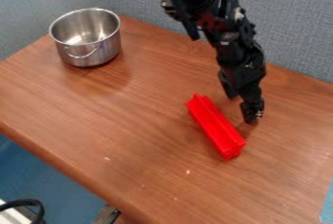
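Note:
A long red block (216, 127) lies diagonally on the wooden table. My black gripper (250, 111) hangs low just to the upper right of the block, pointing down, close to the tabletop and apart from the block as far as I can tell. Its fingers are small and dark, so whether it is open or shut is unclear.
A steel pot (85, 35) with a handle stands at the back left of the wooden table (117, 140). A grey padded wall runs behind. Dark cables and a pale object lie off the table at the lower left. The middle left of the table is clear.

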